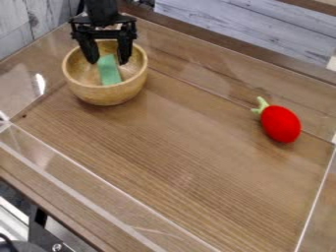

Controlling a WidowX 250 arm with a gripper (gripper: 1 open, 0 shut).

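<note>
A wooden bowl (pixel 105 94) sits at the back left of the table, with a green object (pixel 109 71) inside it. My black gripper (pixel 105 49) is over the back part of the bowl, open, its fingers at or just above the green object; whether they touch it is unclear. A red vegetable or toy (pixel 280 123) with a green stem lies on the right side of the table.
The wooden table (pixel 178 167) is clear across its middle and front. Grey wooden walls (pixel 243 25) run along the back and left, close behind the bowl.
</note>
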